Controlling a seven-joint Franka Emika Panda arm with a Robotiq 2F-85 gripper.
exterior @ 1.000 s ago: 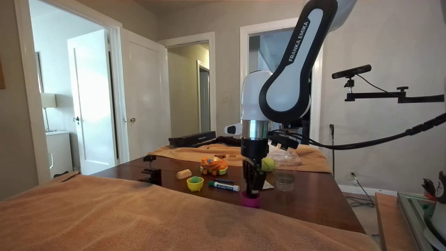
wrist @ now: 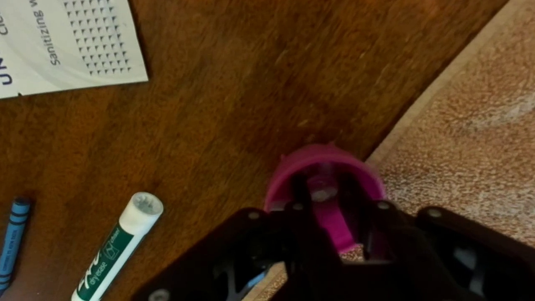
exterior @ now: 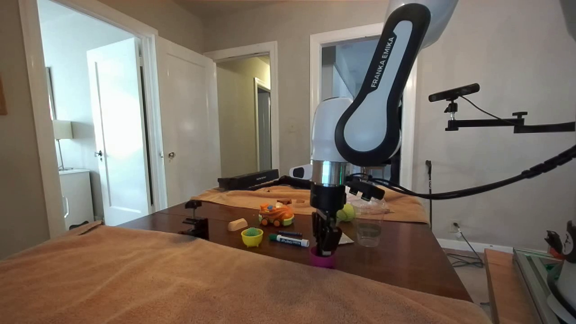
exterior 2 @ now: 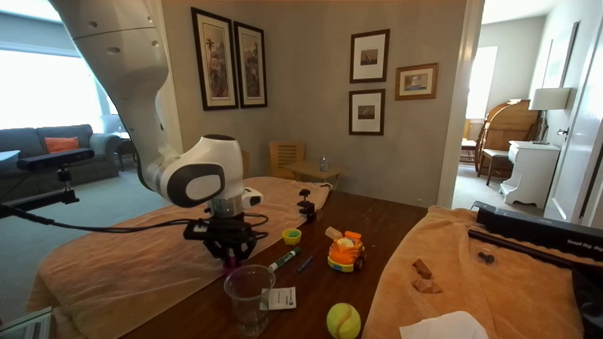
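A pink cup [wrist: 326, 155] stands on the dark table beside the orange cloth's edge. My gripper points down into it, its two dark fingers inside the rim and part open. Between them the cup's pink interior shows, with a small pale round patch; whether that is a separate object I cannot tell. In exterior view 1 the gripper [exterior: 325, 253] covers the cup's mouth, and only the lower pink wall [exterior: 322, 261] is visible. Exterior view 2 shows the gripper [exterior 2: 230, 257] behind the clear plastic cup [exterior 2: 249, 302].
A green-and-white marker [wrist: 118, 248], a blue crayon [wrist: 14, 235] and a white packet [wrist: 75, 45] lie nearby. Farther off are a yellow cup [exterior: 252, 237] with something green inside, an orange toy car [exterior: 276, 214], a wooden block [exterior: 237, 224] and a tennis ball [exterior 2: 343, 320].
The gripper has sunk slightly farther into the pink cup, and the wrist has turned a little. The other table objects have stayed put.
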